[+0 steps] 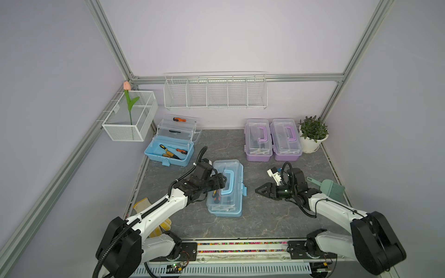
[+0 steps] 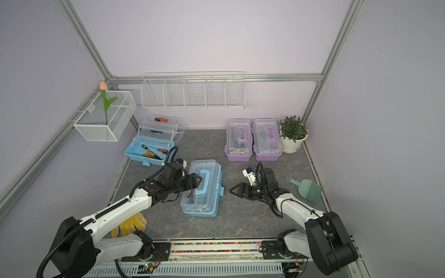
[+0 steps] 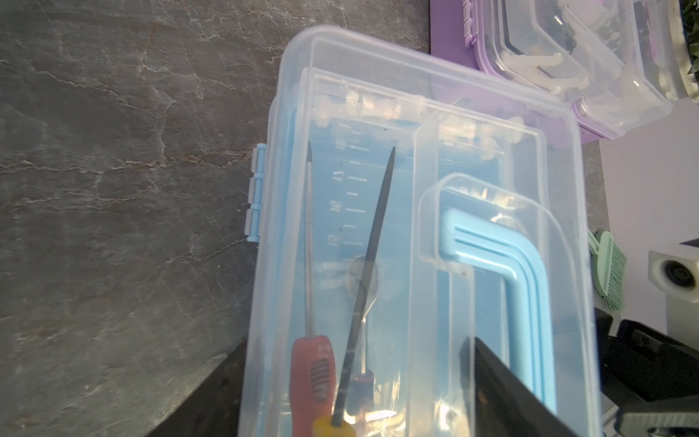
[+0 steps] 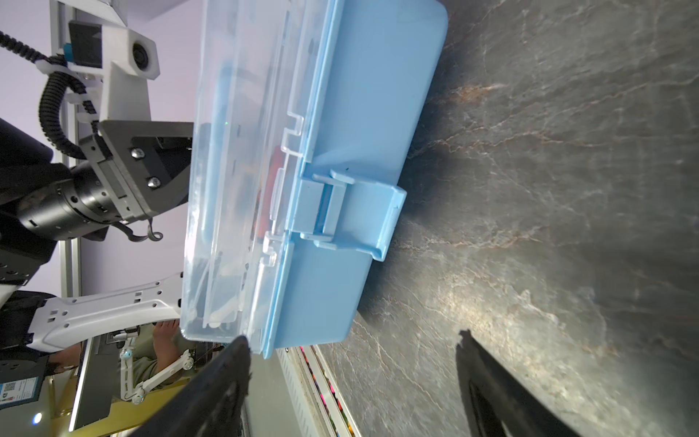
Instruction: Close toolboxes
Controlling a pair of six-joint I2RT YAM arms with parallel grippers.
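A blue toolbox (image 1: 234,203) with its clear lid down and screwdrivers inside lies mid-table. My left gripper (image 1: 217,183) is shut on this front toolbox at its lid's left part. The toolbox's latch (image 4: 364,215) hangs unfastened on the right side, facing my right gripper (image 1: 261,190), which stands open a little to the right, apart from it. A second blue toolbox (image 1: 167,155) stands at the back left, lid raised, tools in it. Two purple toolboxes (image 1: 257,153) with lids down stand at the back right.
A potted plant (image 1: 313,129) is at the back right corner, a green dustpan (image 2: 310,190) at the right edge, yellow gloves (image 2: 132,224) at the front left. Wire baskets (image 1: 215,92) hang on the back and left walls. Free table lies behind and right of the front toolbox.
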